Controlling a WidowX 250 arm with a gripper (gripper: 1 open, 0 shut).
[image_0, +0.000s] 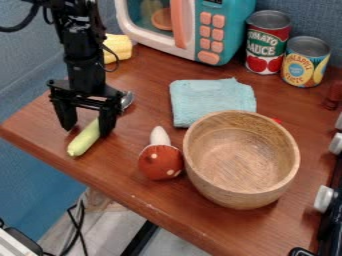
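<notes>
My black gripper (87, 115) is low over the left part of the wooden table (134, 200), its two fingers spread apart at the upper end of a pale yellow-green elongated vegetable (83, 138). Whether the fingers touch it is unclear. Behind the gripper a silver spoon-like piece (126, 99) is partly hidden. A red toy mushroom (160, 162) with a white stem lies to the right, beside a wooden bowl (241, 160).
A folded light-blue cloth (211, 98) lies behind the bowl. A toy microwave (178, 25) and two cans, red (267, 45) and yellow (305, 62), stand at the back. A black appliance (327, 205) lines the right edge.
</notes>
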